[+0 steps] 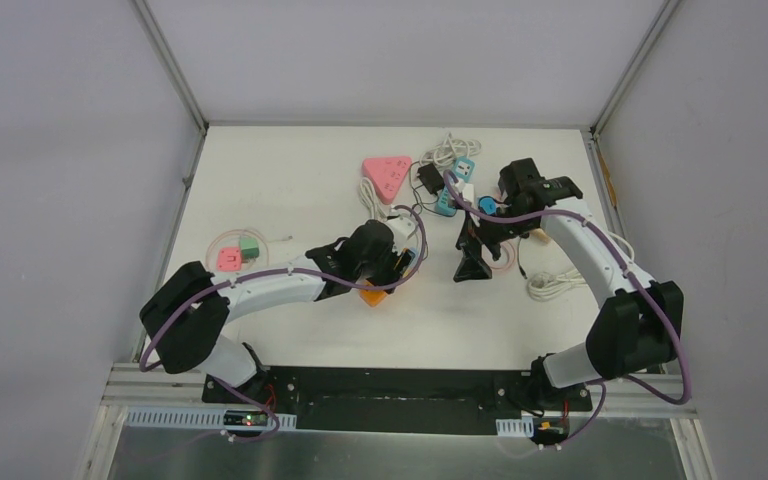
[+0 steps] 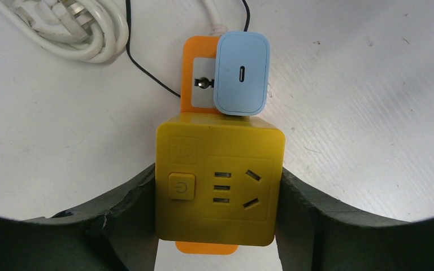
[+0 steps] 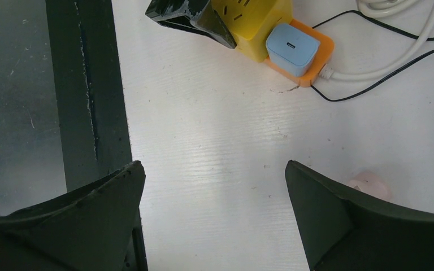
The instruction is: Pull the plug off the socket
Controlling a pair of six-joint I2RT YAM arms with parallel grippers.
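A yellow cube plug (image 2: 237, 223) with several slots and a power button fills the middle of the left wrist view. My left gripper is shut on its two sides. Under it lies the orange socket (image 2: 206, 248), whose ends show on both sides of the cube. Right against the cube, a light blue plug (image 2: 242, 73) sits on the same socket. The right wrist view shows the cube (image 3: 257, 28) over the socket, but its underside is too hidden to tell any gap. My right gripper stands open and empty, away from the socket.
A pink socket (image 1: 387, 178) and a teal strip (image 1: 456, 185) lie towards the back, with coiled white cords (image 1: 445, 150). Far left are a red block (image 1: 229, 259) and a green block (image 1: 249, 247). The table's front is clear.
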